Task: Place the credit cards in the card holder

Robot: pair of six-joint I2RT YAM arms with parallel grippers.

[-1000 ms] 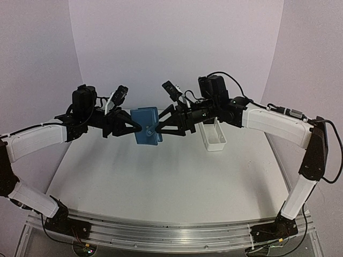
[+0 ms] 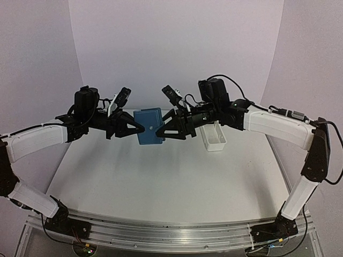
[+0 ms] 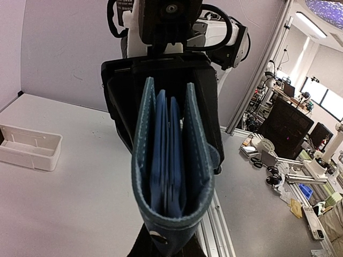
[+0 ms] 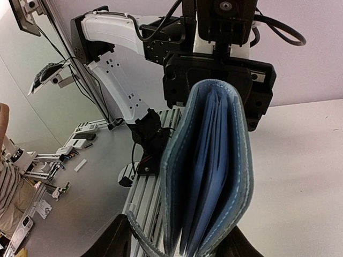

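Note:
A blue card holder [image 2: 149,126] is upright in the air between my grippers. Its open mouth shows inner blue sleeves in the left wrist view [image 3: 169,160] and right wrist view [image 4: 209,160]; no card can be made out. My left gripper [image 2: 138,129] is shut on the holder's left side. My right gripper [image 2: 163,130] is at the opposite side, fingers part open around or beside the edge; whether they touch it is unclear.
A white plastic bin [image 2: 214,145] stands on the white table [image 2: 161,187] at the back right. The table below the holder is clear.
Compared with a second ago, the holder and both grippers have shifted slightly to the right, and the holder's face looks a little wider in the top view.

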